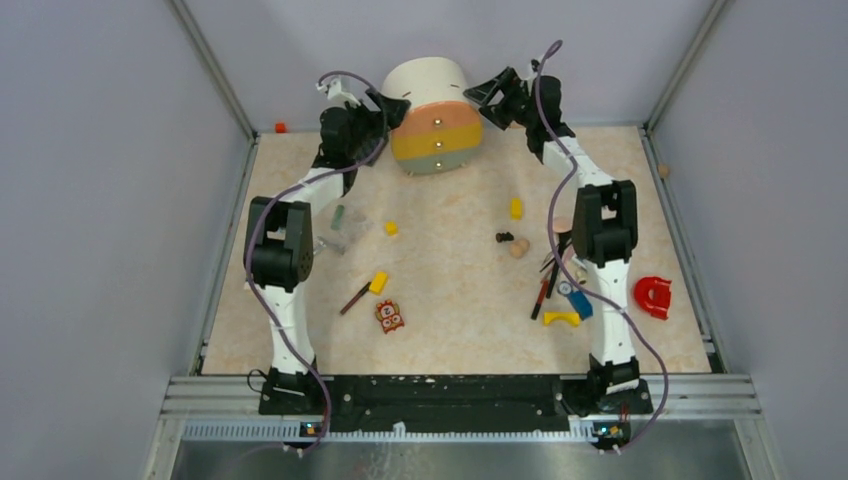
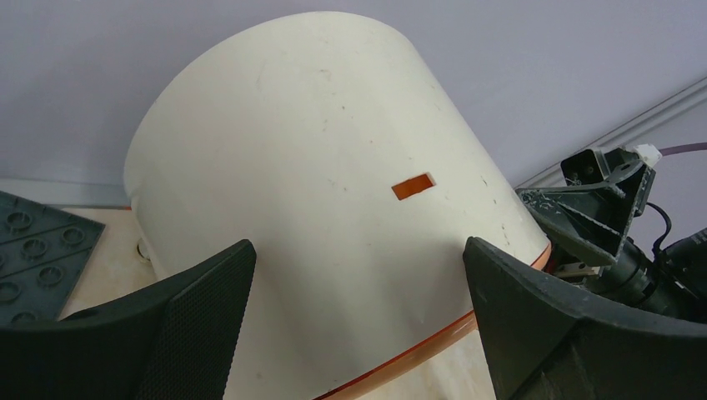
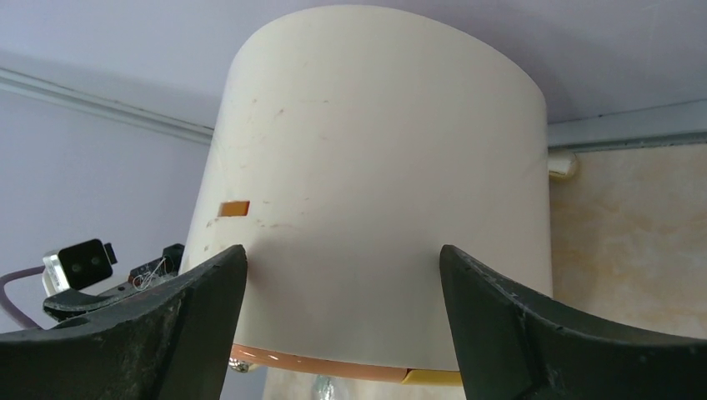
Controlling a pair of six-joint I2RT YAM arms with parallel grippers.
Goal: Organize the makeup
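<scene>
At the back of the table stands a rounded cabinet (image 1: 430,115), with a white top and orange, yellow and green drawers, all shut. My left gripper (image 1: 396,104) is at its left side, fingers apart. On the opposite side is my right gripper (image 1: 482,105), also open. White cabinet wall fills the gap between the fingers in both wrist views; whether the tips touch it is hard to tell. Scattered makeup lies on the right of the table, including a blue item (image 1: 580,305) and a dark brush-like stick (image 1: 538,300). A pencil-like stick (image 1: 355,299) lies at centre left.
An owl-patterned item (image 1: 389,317) and a yellow block (image 1: 379,282) lie near the front left. Clear plastic (image 1: 345,232) sits beside the left arm. A red curved object (image 1: 653,297) is far right. The table's centre is largely bare.
</scene>
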